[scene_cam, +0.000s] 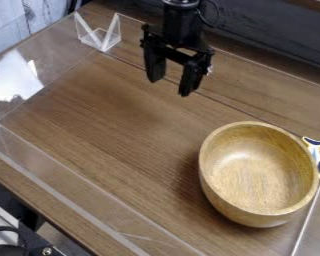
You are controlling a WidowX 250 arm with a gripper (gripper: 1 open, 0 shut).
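My black gripper (171, 70) hangs over the back middle of the wooden table, open, with its two fingers apart. A large wooden bowl (256, 185) sits at the front right of the table.
A clear angular holder (99, 35) stands at the back left. A small white-and-blue item (312, 150) lies at the right edge behind the bowl. The table's middle and left (109, 120) are otherwise bare. A dark wall runs along the back.
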